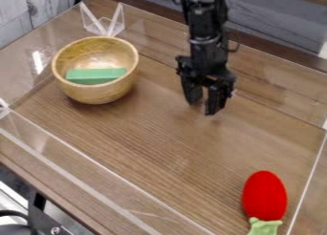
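The dark robot gripper [208, 101] is low over the middle of the wooden table [153, 162], its black fingers pointing down near the surface. Whether they are open or shut is hard to tell, and no object shows clearly between them. A tan bowl [124, 65] at the left holds a green block [94, 74]. A red oval object [265, 196] lies at the lower right, with a pale green piece [266, 224] below it.
A white wire-like object [102, 21] stands at the back left. Black cables show at the lower left corner. The table's middle and front left are clear, and its right edge is in view.
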